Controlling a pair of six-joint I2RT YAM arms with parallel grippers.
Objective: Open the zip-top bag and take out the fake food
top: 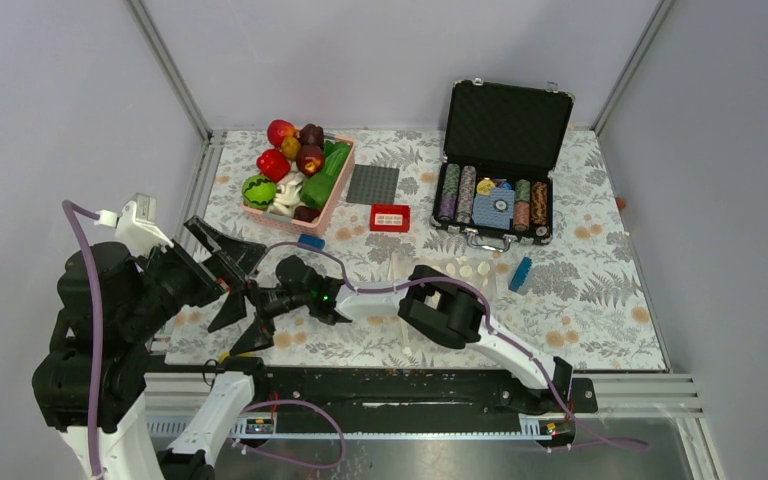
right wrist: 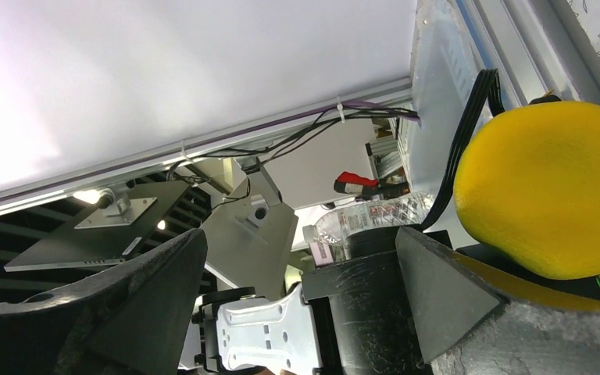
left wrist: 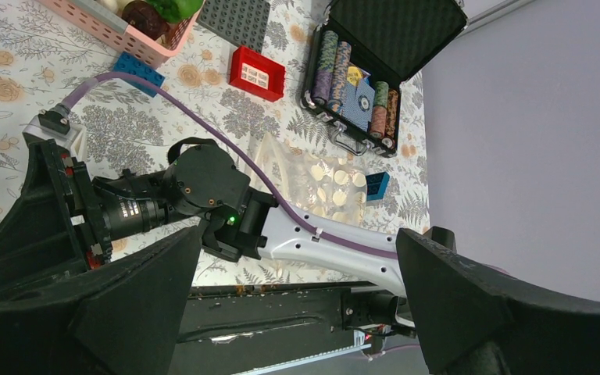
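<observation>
The clear bag (left wrist: 301,181) lies on the table with several pale round slices (left wrist: 338,187) inside, partly hidden behind my right arm in the top view. A smooth yellow fake food (right wrist: 545,189) rests beside one of my right gripper's fingers, outside the gap, near the front-left table edge. My right gripper (top: 230,328) is open, its fingers spread and nothing between them. My left gripper, above it at the left, is open and empty, overlooking the right arm.
A pink basket (top: 338,200) of fake fruit and vegetables stands at the back left. Nearby are a grey plate (top: 372,184), a red box (top: 390,218) and a blue block (top: 311,242). An open poker-chip case (top: 508,130) stands at the back right, another blue block (top: 520,275) before it.
</observation>
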